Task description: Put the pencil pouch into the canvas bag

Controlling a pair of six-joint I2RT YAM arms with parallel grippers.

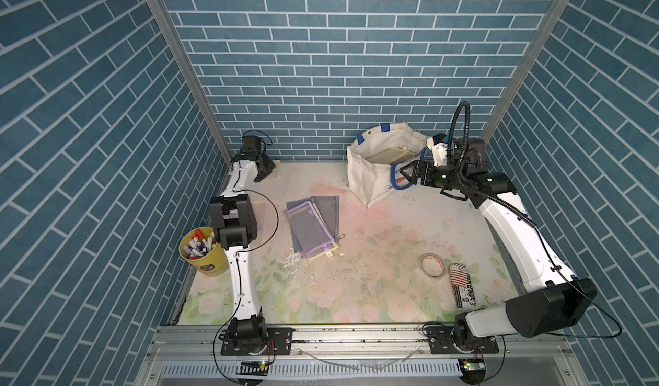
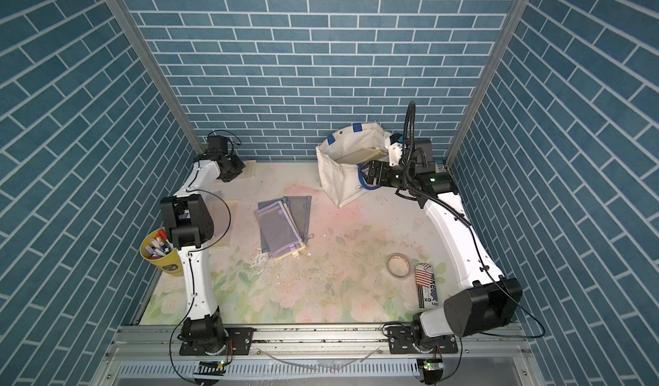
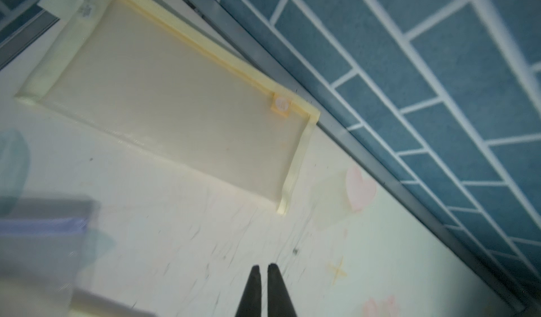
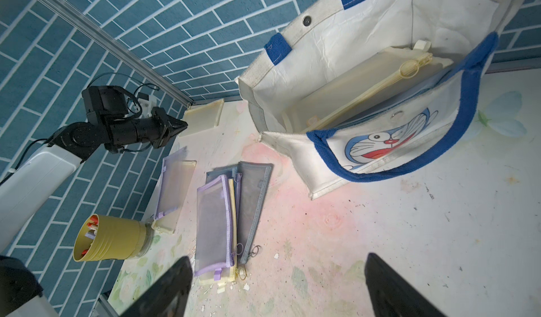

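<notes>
In the left wrist view, a pale yellow see-through pencil pouch [image 3: 186, 102] lies flat against the back corner wall; the left arm partly covers it in the top left view. My left gripper is shut, nothing showing between its fingertips, close to that pouch. The white canvas bag [image 4: 290, 159] with blue handles stands upright and open at the back. Inside leans a yellowish pouch [image 4: 349, 85]. At the bag's right front, my right gripper [image 1: 407, 171] is open and empty. Purple, grey and yellow pouches [image 1: 309, 226] are stacked mid-left on the table.
More pouches [image 4: 175, 181] lie at the left side, mostly behind the left arm from above. A yellow bucket of markers [image 1: 209, 265] stands at the left edge. A tape roll [image 1: 432, 265] and a printed case [image 1: 462, 286] lie front right. The table's centre is free.
</notes>
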